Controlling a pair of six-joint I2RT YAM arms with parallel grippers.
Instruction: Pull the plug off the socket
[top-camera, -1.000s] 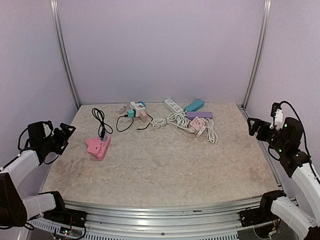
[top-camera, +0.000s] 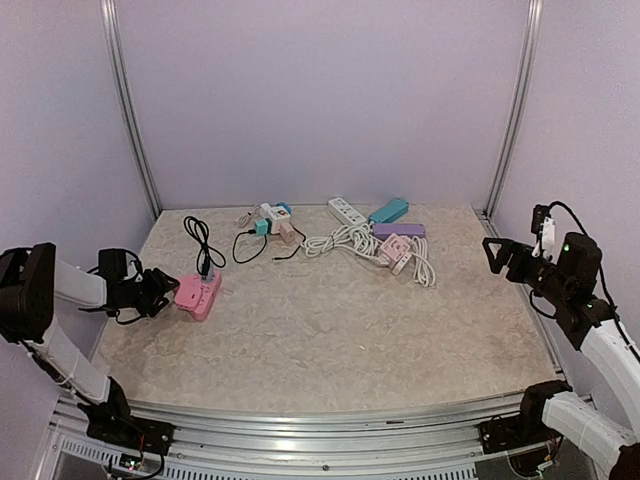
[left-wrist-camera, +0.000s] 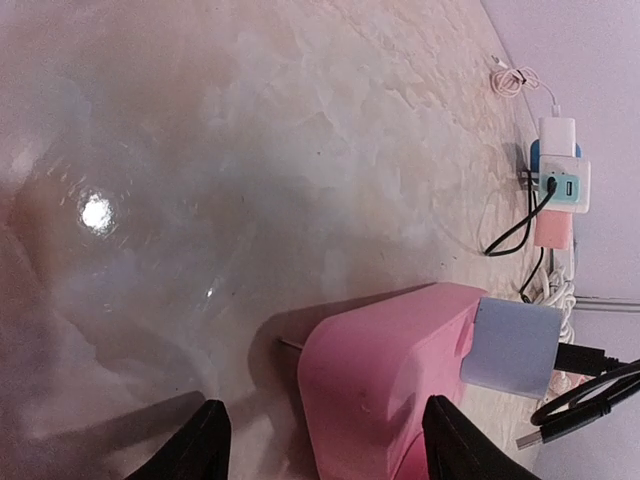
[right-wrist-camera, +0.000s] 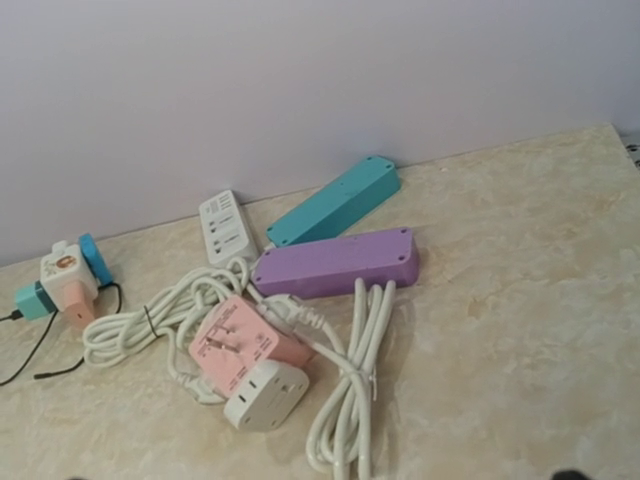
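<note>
A pink socket strip (top-camera: 200, 300) lies at the left of the table, a grey plug (left-wrist-camera: 510, 345) with a looped black cable (top-camera: 198, 235) in it. My left gripper (top-camera: 160, 288) is low, just left of the strip; in the left wrist view its open fingertips (left-wrist-camera: 210, 435) sit either side of the strip's near pink end (left-wrist-camera: 355, 380), not closed on it. My right gripper (top-camera: 500, 255) stands open above the table's right side, away from the strip.
At the back lie a cluster of adapters (top-camera: 275, 215), a white power strip (right-wrist-camera: 225, 225), teal (right-wrist-camera: 335, 200) and purple (right-wrist-camera: 335, 265) strips, coiled white cables and a pink adapter (right-wrist-camera: 240, 345). The table's middle and front (top-camera: 330, 350) are clear.
My left gripper has moved down and right, up to the pink strip. The right arm shifted slightly about a second ago; the objects look unmoved.
</note>
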